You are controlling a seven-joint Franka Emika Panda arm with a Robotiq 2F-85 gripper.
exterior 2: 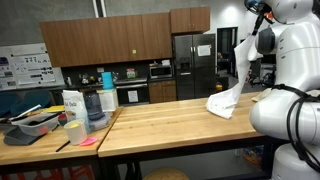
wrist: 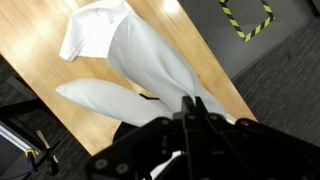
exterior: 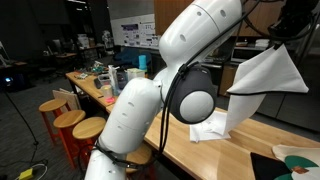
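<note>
A white cloth (exterior: 262,84) hangs from my gripper, which is shut on it high above the table. In the wrist view the hanging cloth (wrist: 152,58) spreads away below the dark fingers in two long folds. On the table lies a flat white part (exterior: 208,128), at the cloth's lower end; whether it is the same piece or a separate one I cannot tell. Exterior view 2 shows the cloth (exterior 2: 240,75) as a narrow strip at the right, reaching down to the white part (exterior 2: 222,103) on the tabletop.
The wooden table (exterior 2: 165,125) is largely bare in its middle. A green-and-white item (exterior: 298,156) and a black item (exterior: 268,167) lie at its right side in exterior view 1. Stools (exterior: 70,119) stand at the left; plastic containers, a cup and a bag (exterior 2: 92,106) crowd the table's left end.
</note>
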